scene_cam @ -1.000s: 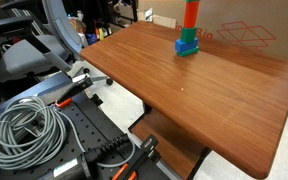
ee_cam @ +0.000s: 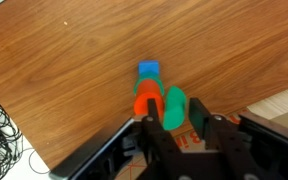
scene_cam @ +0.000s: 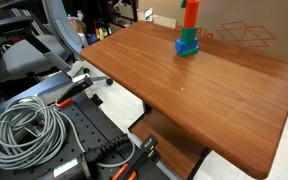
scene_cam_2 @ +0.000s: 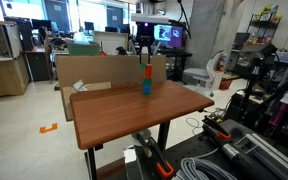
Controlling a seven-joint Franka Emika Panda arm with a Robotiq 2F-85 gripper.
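A stack stands upright near the far edge of the wooden table, with a blue block (scene_cam: pixel 185 47) at its base, a green block (scene_cam: pixel 188 34) above it and a red-orange block (scene_cam: pixel 191 14) higher up. The wrist view looks down on the red-orange block (ee_cam: pixel 149 97). Beside it, nearer my fingertips, appears another green block (ee_cam: pixel 174 107). My gripper is above the stack, with its dark fingers around the lower end of that green block. Whether they touch it cannot be made out.
The brown table (scene_cam_2: pixel 114 118) is otherwise bare, with wide free room around the stack. A cardboard panel (scene_cam_2: pixel 99 73) stands behind it. Coiled grey cable (scene_cam: pixel 29 135) lies off the table's near side.
At the top of exterior view 1, the green piece above the red-orange block has shifted away to the left, uncovering more red. The blocks below look unmoved.
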